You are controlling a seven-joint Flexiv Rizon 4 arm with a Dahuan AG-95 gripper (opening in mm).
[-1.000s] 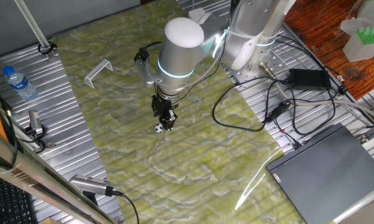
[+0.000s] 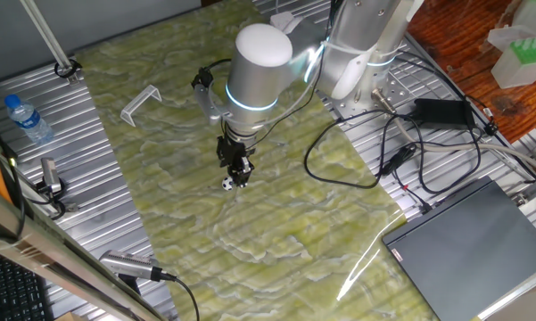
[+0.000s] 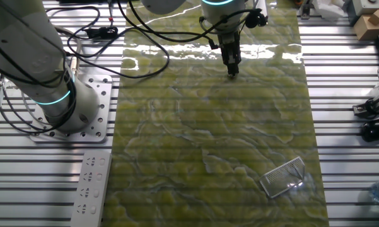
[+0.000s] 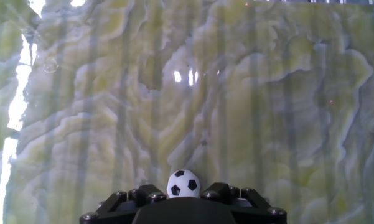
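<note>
A small black-and-white soccer ball [image 4: 183, 184] sits at the bottom middle of the wrist view, between the two black fingers of my gripper. The fingers close in on it from both sides with no clear gap, so the gripper looks shut on it. From exterior view 1, the ball [image 2: 227, 184] shows at the fingertips of the gripper [image 2: 235, 181], low over the green marbled mat [image 2: 276, 241]. Whether the ball touches the mat cannot be told. In exterior view 2 the gripper [image 3: 232, 74] points down and the ball is not clearly visible.
A white bracket-like stand [image 2: 141, 104] is on the mat, well away from the gripper. Black cables [image 2: 343, 185] loop near the arm's base, and a dark laptop-like slab [image 2: 468, 254] covers one mat corner. Most of the mat is bare.
</note>
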